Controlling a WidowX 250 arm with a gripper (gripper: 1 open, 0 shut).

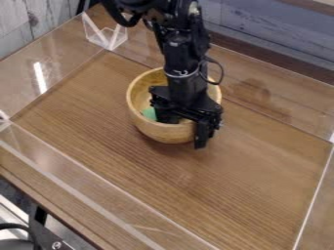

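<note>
A tan round bowl [141, 93] sits on the wooden table [78, 166] near the middle. The black gripper [181, 119] reaches down from the top over the bowl's right side, its lower end low at the front right of the bowl and covering much of the interior. A small green item [151, 115] shows inside the bowl's left part, mostly hidden by the gripper. Whether anything is between the fingers cannot be seen.
A clear plastic object [104, 29] stands at the back left. The front and right of the table are bare. A dark cable or fixture lies at the bottom left edge.
</note>
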